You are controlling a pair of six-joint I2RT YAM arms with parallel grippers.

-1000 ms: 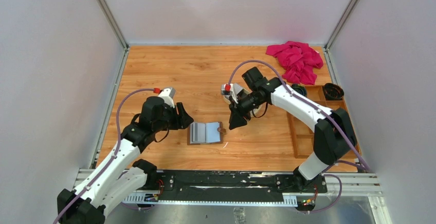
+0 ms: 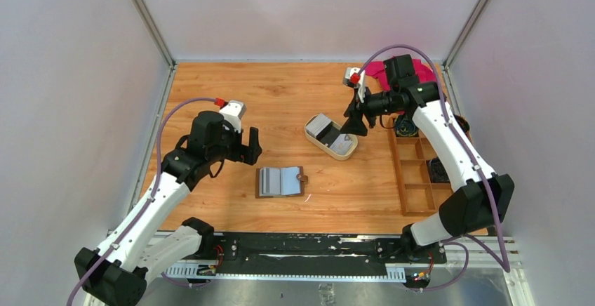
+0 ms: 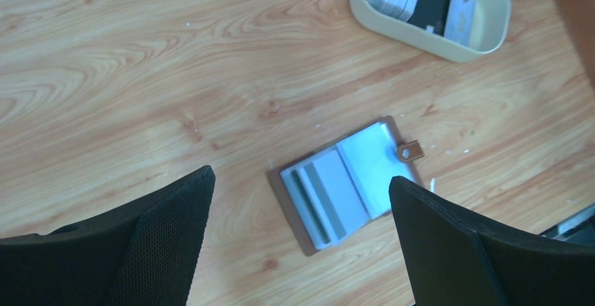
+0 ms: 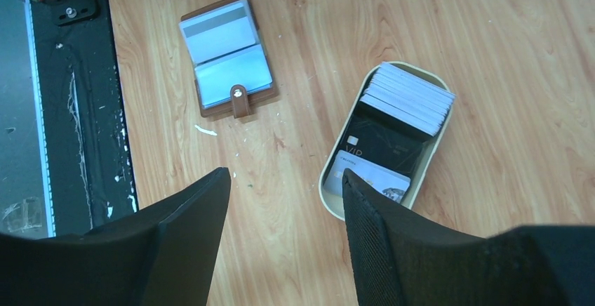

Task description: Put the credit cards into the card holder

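Note:
The open card holder (image 2: pixel 279 182), brown with pale sleeves and a strap, lies on the table below and between both grippers. An oval cream container (image 2: pixel 330 137) behind it to the right holds a stack of cards (image 4: pixel 407 97), a black VIP card (image 4: pixel 379 141) and a pale card (image 4: pixel 368 173). My left gripper (image 2: pixel 249 149) is raised left of the holder, open and empty, its fingers wide apart in the left wrist view. My right gripper (image 2: pixel 356 123) is raised at the back edge of the container, open, with nothing between its fingers.
A wooden compartment tray (image 2: pixel 410 173) with dark coiled items stands at the right, a pink cloth (image 2: pixel 422 71) behind it. The back left of the table is clear. A small white strip lies beside the holder.
Both arms have risen and moved back, away from the card holder; the right one moved farther, toward the back right, uncovering the container. The holder and container stay where they were.

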